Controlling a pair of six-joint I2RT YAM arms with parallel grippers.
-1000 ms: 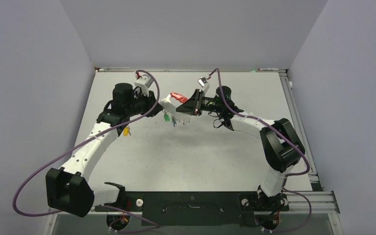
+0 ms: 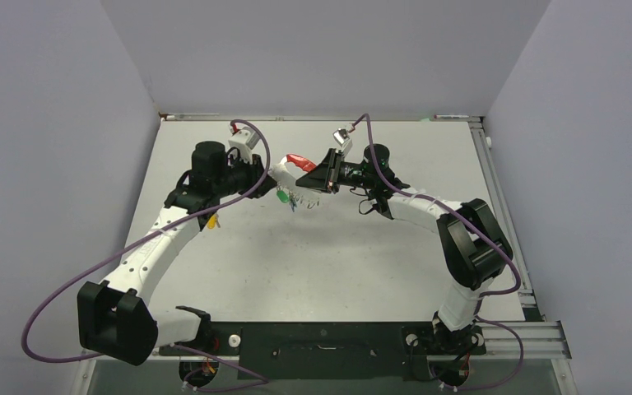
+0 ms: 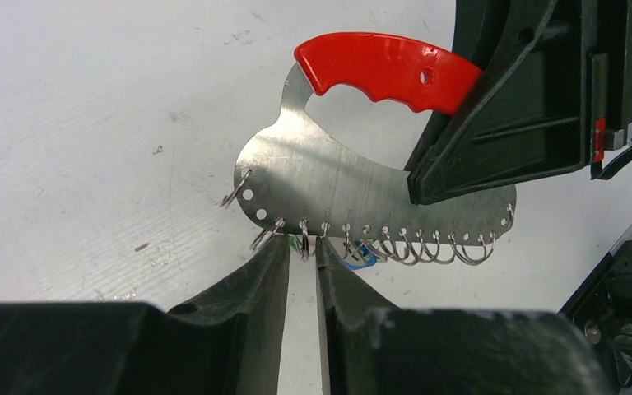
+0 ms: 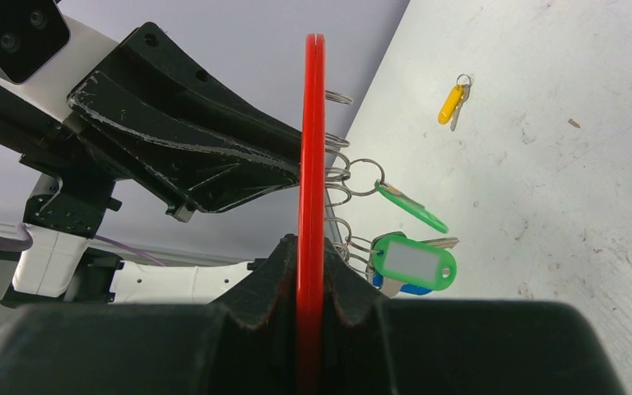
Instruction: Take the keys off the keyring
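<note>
A metal plate [image 3: 329, 181] with a red handle [image 3: 378, 62] and a row of small rings along its lower edge hangs in my right gripper [image 2: 325, 177], which is shut on it. Green key tags [image 4: 411, 265] and a blue one [image 4: 415, 289] dangle from rings beneath it. My left gripper faces the plate's lower edge, its fingertips part open around one of the rings near the plate's left end; whether they touch it I cannot tell.
A yellow tag with a key [image 4: 451, 104] lies on the white table [image 2: 313, 271], at the left in the top view. The table's front is clear; walls surround it.
My left gripper has shifted very slightly right toward the plate since a second ago, and the dangling tags have swung a little. The right arm looks unchanged.
</note>
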